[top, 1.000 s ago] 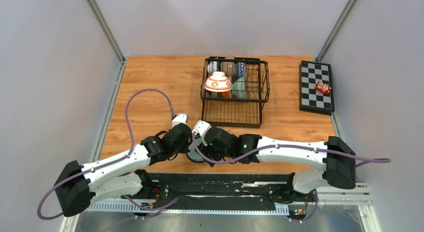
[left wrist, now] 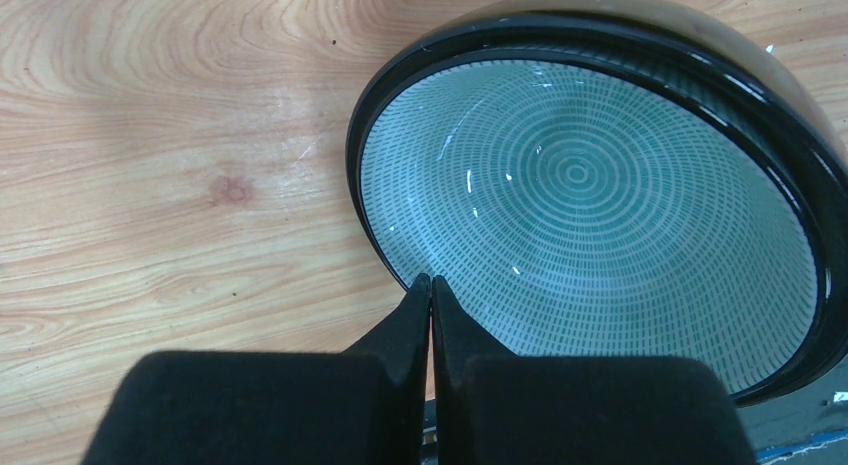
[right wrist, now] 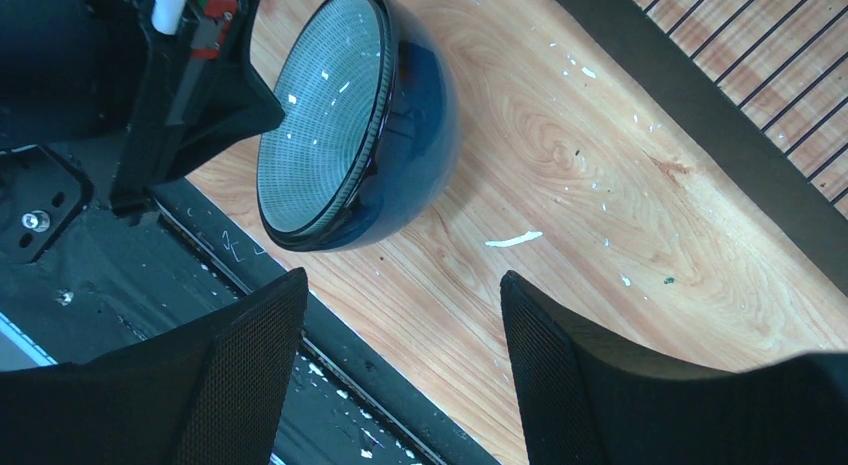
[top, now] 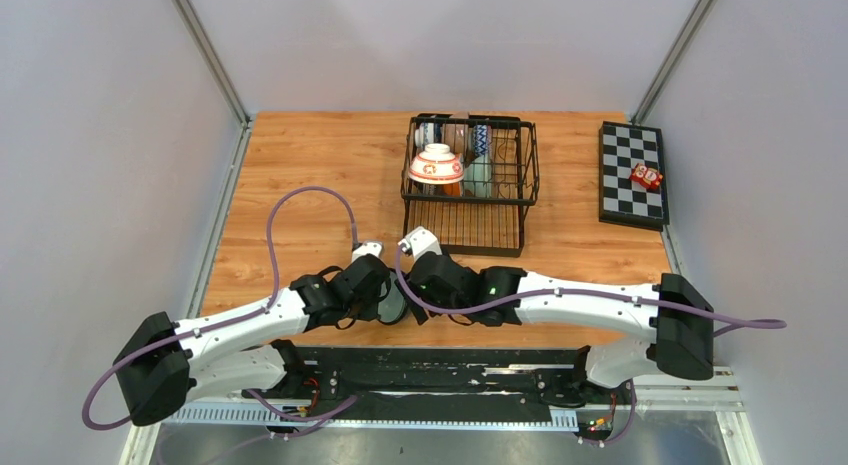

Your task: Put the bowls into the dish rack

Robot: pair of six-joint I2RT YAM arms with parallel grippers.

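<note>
A dark-rimmed bowl with a pale teal inside [top: 391, 307] rests on the table at its front edge, mostly under the two arms in the top view. In the left wrist view it [left wrist: 590, 185] fills the right side, and my left gripper is shut at its near rim, nothing visible between the fingers. In the right wrist view the bowl [right wrist: 410, 165] is tilted, beside the left gripper, while my right gripper stands open below it, empty. The dish rack [top: 520, 200] holds several bowls, with an upturned red-patterned white bowl [top: 436, 168] on top.
A checkered board [top: 630, 205] with a red packet [top: 646, 177] lies at the right. The table left of the rack is clear. The dark front rail [right wrist: 120, 305] runs just below the bowl.
Since a second ago my left arm has moved slightly right and toward the bowl. My right arm has shifted a little, its wrist now slightly further right and higher in the top view.
</note>
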